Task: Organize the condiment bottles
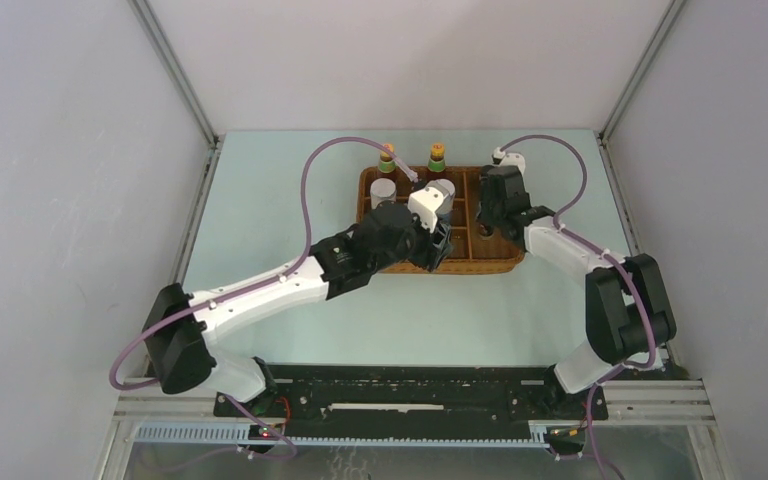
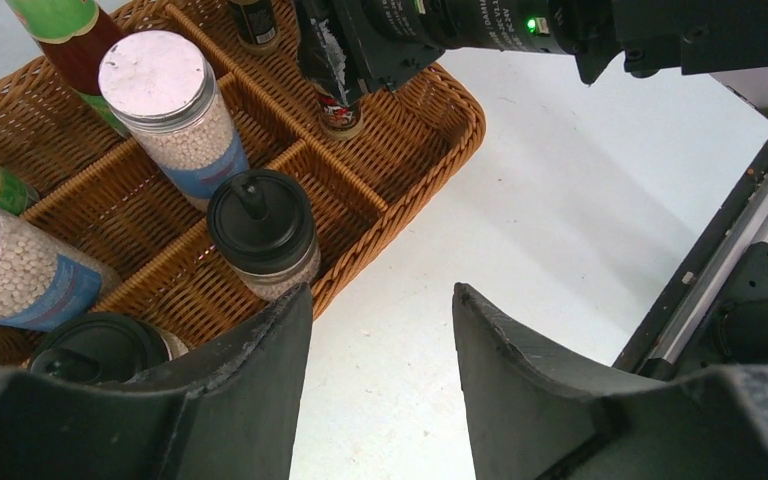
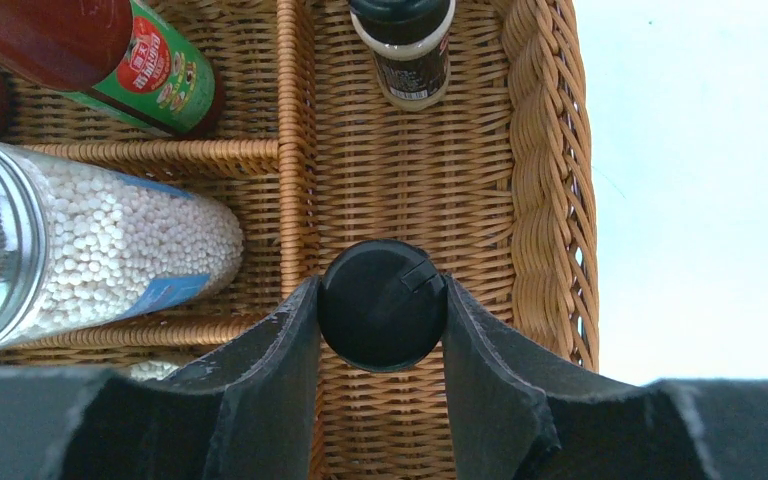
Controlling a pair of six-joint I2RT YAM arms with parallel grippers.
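Note:
In the right wrist view, my right gripper is shut on the black cap of a small bottle (image 3: 380,325), over the basket's long right compartment. The lower part of that gripped bottle (image 2: 340,118) shows below the fingers in the left wrist view; whether it touches the basket floor is unclear. A second black-capped bottle (image 3: 412,75) stands in the same compartment's far end. My left gripper is open and empty, beside a black-lidded jar (image 2: 265,240) at the near edge of the wicker basket (image 2: 400,215).
Two sauce bottles (image 1: 437,160) stand in the back compartments. Large white-lidded jars of white grains (image 2: 175,115) fill the middle ones. Another black-lidded jar (image 2: 100,350) is at the near left. The pale table in front of the basket is clear.

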